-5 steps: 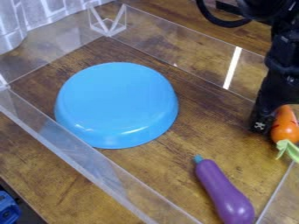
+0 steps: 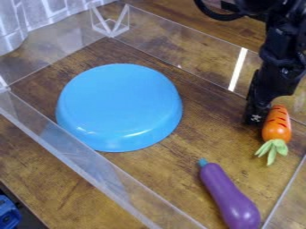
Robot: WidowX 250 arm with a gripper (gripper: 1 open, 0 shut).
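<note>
My gripper [image 2: 266,107] reaches down at the right, its dark fingertips low beside an orange toy carrot [image 2: 276,127] with pale green leaves. The carrot lies on the wooden board at the right edge, just right of the fingertips. Whether the fingers are open or shut, or touch the carrot, is hard to tell in the dark shape. A blue upturned bowl or plate [image 2: 118,105] sits left of centre, and a purple toy eggplant [image 2: 230,197] lies at the front right.
Clear plastic walls [image 2: 60,175] border the wooden board [image 2: 143,188]. The board is bare between the blue dish and the gripper, and around the eggplant's left side.
The carrot has shifted left and slightly up from the right edge, and my gripper has moved slightly left with it. The dish and eggplant have stayed still.
</note>
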